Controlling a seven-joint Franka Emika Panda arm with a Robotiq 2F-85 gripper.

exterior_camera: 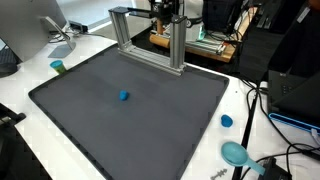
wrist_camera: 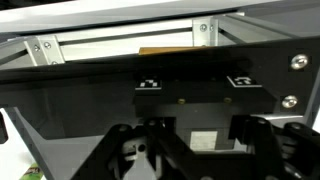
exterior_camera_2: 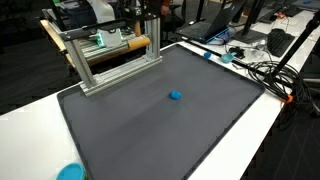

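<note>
Close beneath my gripper in the wrist view lies the black front panel (wrist_camera: pixel 70 92) of a drawer-like unit. A black handle-like bar (wrist_camera: pixel 205 100) juts from that panel, right by the fingertips. My fingers are dark and stand apart, with a gap between them; whether they touch the bar cannot be told. Behind the panel, a pale interior with a strip of wood-coloured material (wrist_camera: pixel 166 50) shows. From outside, the unit's metal frame (exterior_camera: pixel 150 55) stands at the back edge of the grey table, also seen as the frame (exterior_camera_2: pixel 115 75) in exterior view 2.
A small blue object (exterior_camera: pixel 124 95) sits on the grey mat (exterior_camera: pixel 130 130), which is otherwise clear. To the right are a blue lid-like piece (exterior_camera: pixel 227 121), a teal round item (exterior_camera: pixel 236 154) and cables. A blue-topped green cup (exterior_camera: pixel 58 67) stands at the left.
</note>
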